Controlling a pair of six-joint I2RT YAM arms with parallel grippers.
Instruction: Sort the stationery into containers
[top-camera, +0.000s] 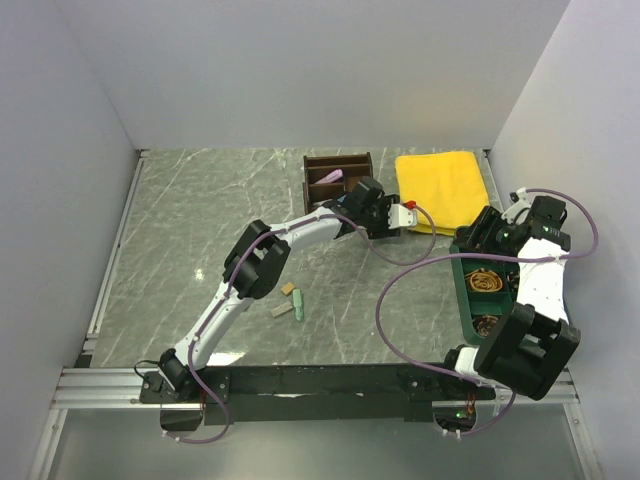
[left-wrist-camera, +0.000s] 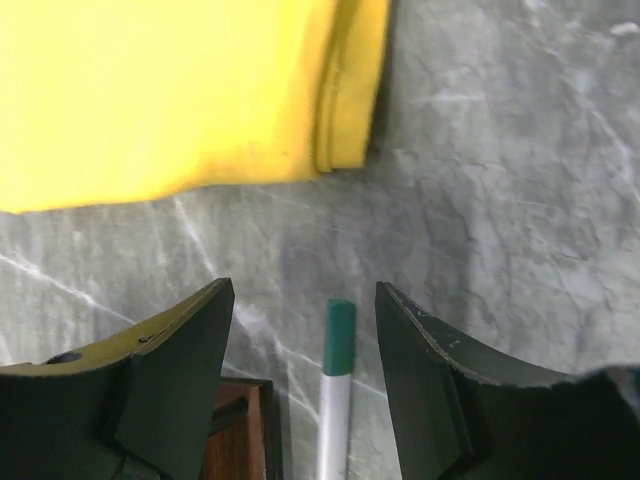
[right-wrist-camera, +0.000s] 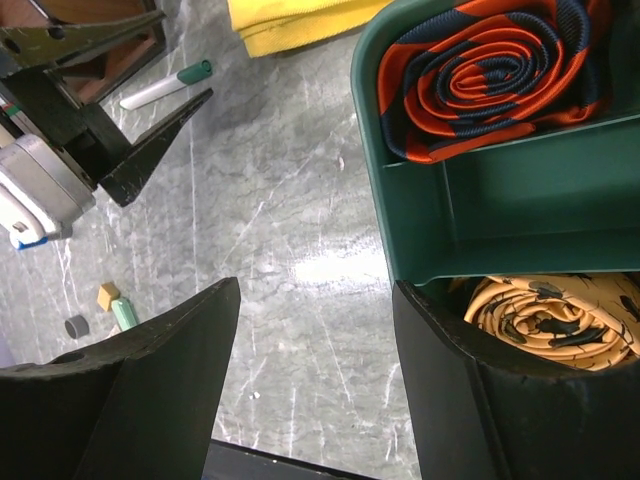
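My left gripper stands open over a white marker with a green cap (left-wrist-camera: 336, 410), lying between its fingertips in the left wrist view, beside the wooden organizer (top-camera: 337, 162). A pink item (top-camera: 330, 177) lies in the organizer. My right gripper stands open at the green container (right-wrist-camera: 384, 220). A tan block (right-wrist-camera: 108, 295), a pale green item (top-camera: 298, 305), an eraser-like bar (top-camera: 281, 310) and a small dark cylinder (right-wrist-camera: 77, 326) lie on the near table.
The yellow cloth (top-camera: 440, 186) lies at the back right. Rolled striped and patterned fabrics (right-wrist-camera: 480, 80) fill compartments of the green container. The far left of the table is clear.
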